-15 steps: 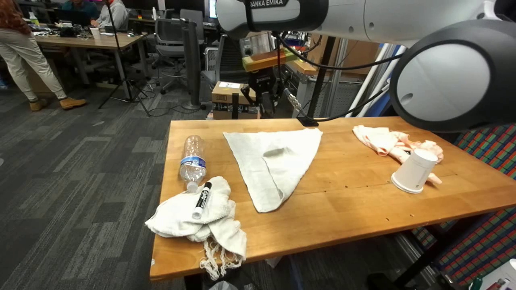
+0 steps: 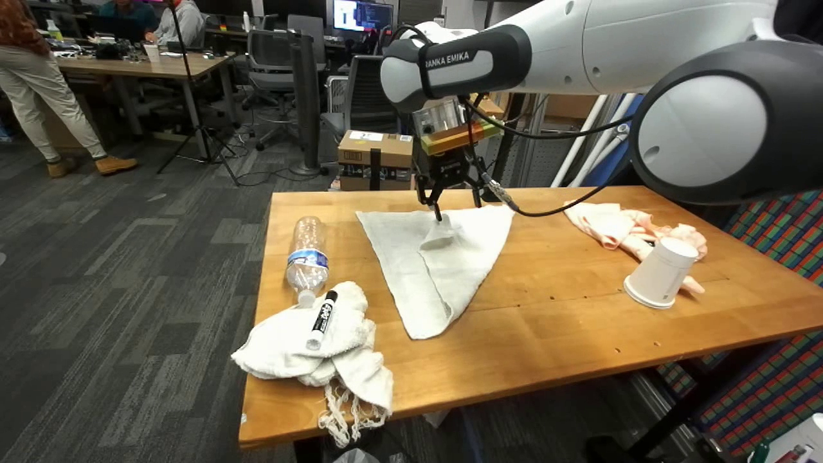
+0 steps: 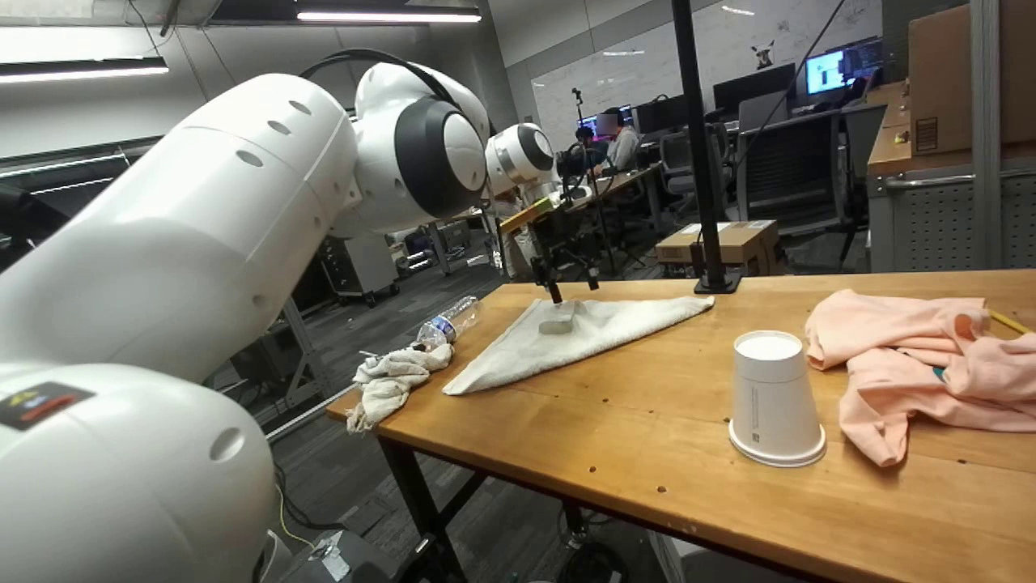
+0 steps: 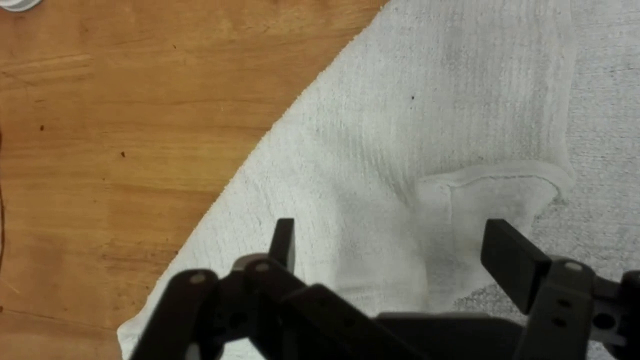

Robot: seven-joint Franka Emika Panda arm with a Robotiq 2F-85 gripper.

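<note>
A white towel (image 2: 405,270) lies on the wooden table, folded over diagonally, with a small turned-back corner flap (image 4: 492,189). Over that flap hangs my gripper (image 2: 457,212), its fingers pointing down. Seen from the wrist, the gripper is open, with wide space between its two fingers and only towel below. In exterior view 2 the towel (image 3: 622,325) shows one long folded edge, and a fingertip (image 3: 554,293) appears at or just above the raised flap (image 3: 558,322). Whether it touches the cloth, I cannot tell.
A clear bottle (image 2: 308,254) and a crumpled white cloth (image 2: 301,347) bearing a black-and-white marker (image 2: 321,320) are at the table's left. An upside-down white cup (image 2: 661,274) and pink cloth (image 3: 903,359) lie right. Between cup and towel the table is bare.
The gripper has come down and slightly right, from above the table's far edge to the towel's flap, and its fingers now appear spread. The towel looks about the same.
</note>
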